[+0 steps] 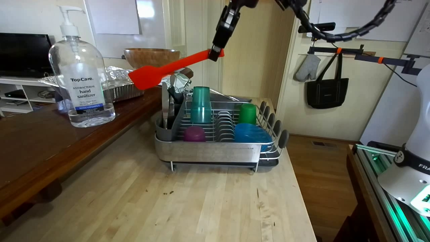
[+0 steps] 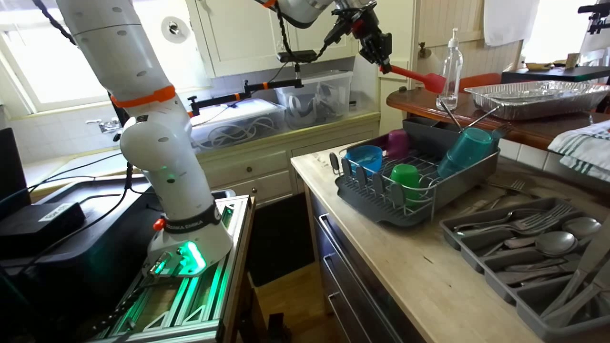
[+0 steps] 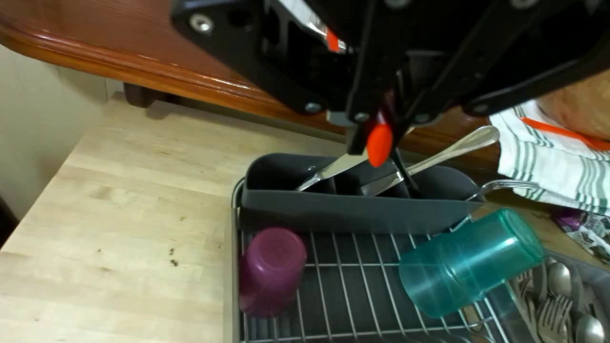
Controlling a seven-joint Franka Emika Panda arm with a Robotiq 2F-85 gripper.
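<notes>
My gripper is shut on the handle of a red spatula, high above the dish rack. The spatula's flat head points away from the arm toward the raised wooden counter, tilted slightly down in exterior view 1. In the wrist view only the red handle's end shows between the fingertips, over the rack's grey cutlery holder. That holder contains knives and other utensils standing up. A purple cup, a teal cup, a green cup and a blue bowl sit in the rack.
A hand sanitizer bottle and a foil tray stand on the raised counter. A grey cutlery tray lies beside the rack. The light wooden worktop is clear in front of the rack in exterior view 1.
</notes>
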